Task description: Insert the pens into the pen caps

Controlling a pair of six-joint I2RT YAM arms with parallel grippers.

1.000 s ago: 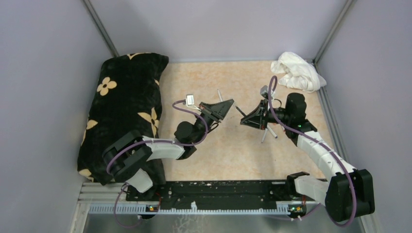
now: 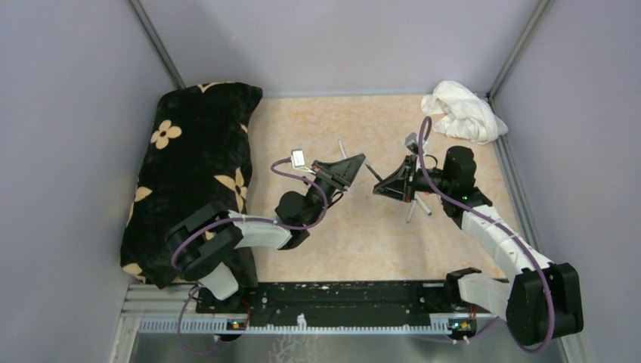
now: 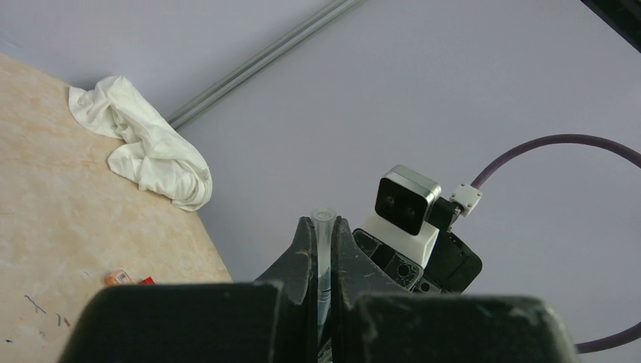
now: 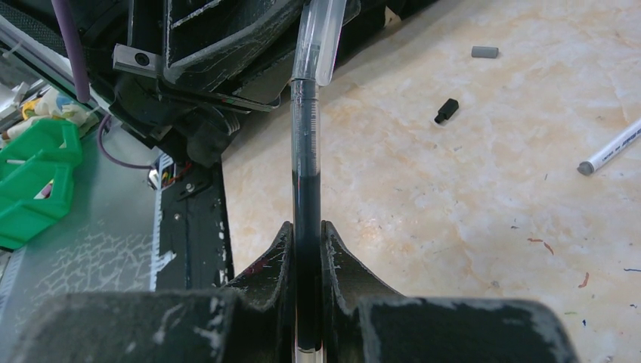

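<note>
A dark-inked clear pen (image 4: 307, 204) stands upright in the right wrist view, and my right gripper is shut on its barrel. At the pen's far end is a clear cap with a clip (image 4: 308, 45); whether the pen's end sits inside the cap or only meets its mouth I cannot tell. In the left wrist view the clear cap (image 3: 323, 246) shows between the closed fingers of my left gripper. From above, the pen's tip almost touches the tip of the left gripper (image 2: 360, 158).
Loose pens lie on the table: one pen (image 2: 342, 147) behind the left gripper, two more pens (image 2: 423, 206) by the right arm. A grey piece (image 4: 484, 52) and a black piece (image 4: 447, 110) are nearby. A white cloth (image 2: 461, 112) fills the back right; a dark cushion (image 2: 189, 166) stands left.
The left arm has edged slightly to the right, toward the pen. The right arm looks almost still, its hold unchanged.
</note>
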